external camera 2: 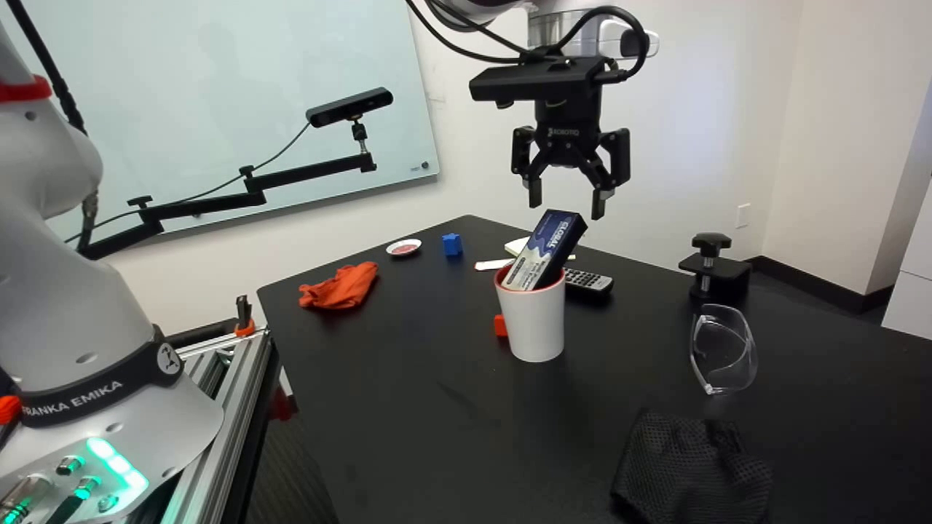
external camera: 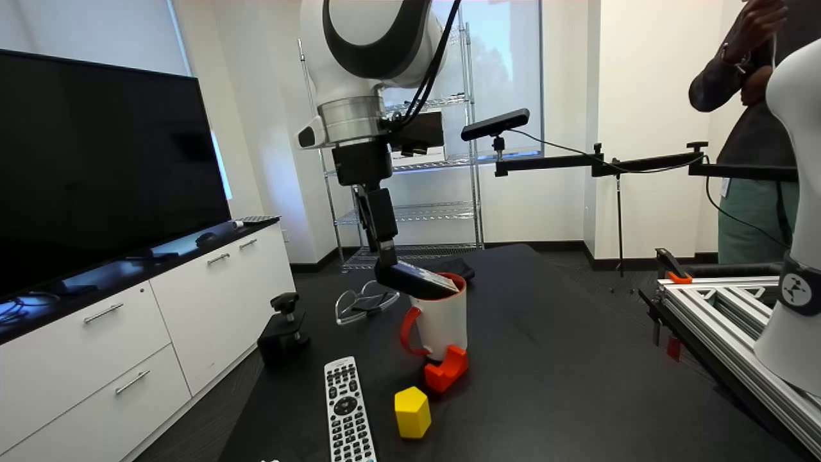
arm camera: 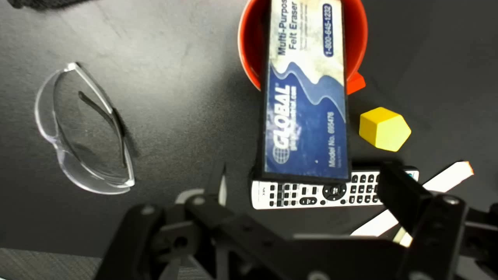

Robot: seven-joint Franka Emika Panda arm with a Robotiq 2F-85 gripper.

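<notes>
A blue, white and black felt eraser point(arm camera: 305, 126) leans at a slant in a white mug with a red inside point(external camera 2: 534, 323). Its lower end is hidden in the mug, while the upper end juts past the rim. The mug's red handle point(external camera: 410, 332) shows in exterior view 1. Just above the eraser's raised end hangs my gripper point(external camera 2: 563, 199), its fingers wide apart and nothing between them. In the wrist view the gripper's fingers lie beyond the eraser's near end, one to each side.
Near the mug are a red block point(external camera: 446, 369), a yellow block point(external camera: 412, 412) and a remote point(external camera: 348, 408). Clear glasses point(external camera 2: 723, 349), a black clamp point(external camera 2: 716, 266) and black mesh cloth point(external camera 2: 690, 471) lie to the other side. An orange cloth point(external camera 2: 341, 287) sits by the table's edge.
</notes>
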